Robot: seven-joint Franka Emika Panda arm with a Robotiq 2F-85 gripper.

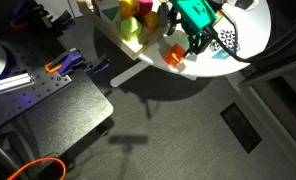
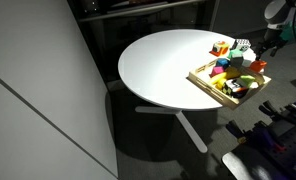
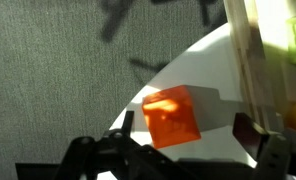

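An orange block (image 3: 171, 115) sits on the white round table close to its curved edge. In the wrist view my gripper is open, one fingertip on either side of the block; the block lies nearer the left one. Whether the fingertips are down at the block's height, I cannot tell. Exterior view 1 has the orange block (image 1: 175, 56) just left of and below the dark fingers under the green gripper body (image 1: 194, 12). From the other side, the orange block (image 2: 258, 66) appears beside the wooden box (image 2: 200, 77).
The wooden box (image 3: 252, 65) stands close along the right of the wrist view, with several colourful items inside. Behind it, a green block (image 2: 236, 57) and an orange item (image 2: 221, 47) are on the table. The table's left part (image 2: 168, 65) is bare.
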